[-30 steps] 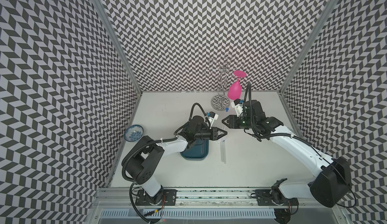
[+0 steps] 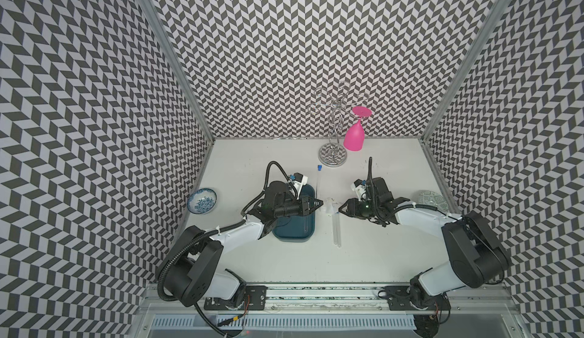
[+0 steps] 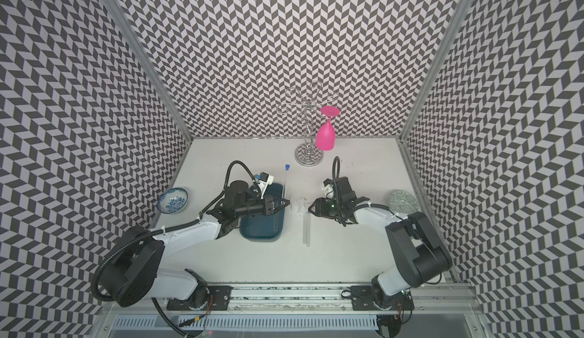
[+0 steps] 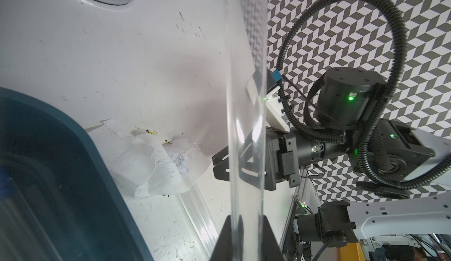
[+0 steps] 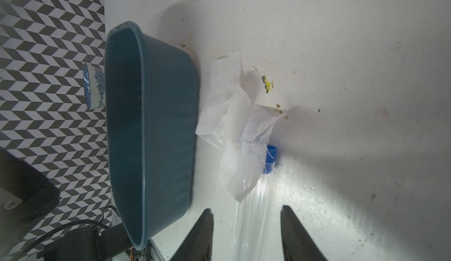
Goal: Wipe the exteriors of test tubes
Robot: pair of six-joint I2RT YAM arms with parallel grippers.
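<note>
My left gripper [image 2: 319, 203] is shut on a clear test tube [image 4: 245, 120], held upright over the right edge of the blue bin; its blue cap [image 2: 319, 167] shows in the top views. Opposite, my right gripper hangs open, its fingers [image 5: 203, 230] apart with nothing between them. Below it a crumpled white gauze cloth [image 5: 232, 120] lies on the table, partly over the tops of test tubes [image 5: 253, 214] lying side by side. One blue cap [image 5: 270, 160] peeks out beside the gauze.
The dark blue bin [image 5: 169, 120] stands close left of the gauze, with at least one capped tube inside. A metal rack [image 2: 332, 154] with a pink goblet [image 2: 354, 136] is behind. Bowls sit at far left [image 2: 202, 201] and far right [image 2: 432, 201]. The front table is clear.
My left gripper has moved left with its tube, from over the lying tubes to the bin's edge. My right gripper has come toward the front, beside the gauze, which now shows more.
</note>
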